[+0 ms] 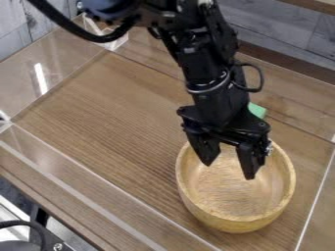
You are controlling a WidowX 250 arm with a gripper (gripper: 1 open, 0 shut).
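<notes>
The black robot arm reaches down from the top centre, and its gripper (225, 157) hangs over a tan oval bowl (236, 213) at the lower right, with its fingers apart and nothing seen between them. The fingertips are over the back half of the bowl; whether they touch it cannot be told. A small green object (254, 110) lies behind the arm on the right, partly hidden by it.
The wooden table (98, 137) is clear across the left and middle. A wooden ledge runs along the top right. A black cable or part (26, 227) shows at the bottom left corner.
</notes>
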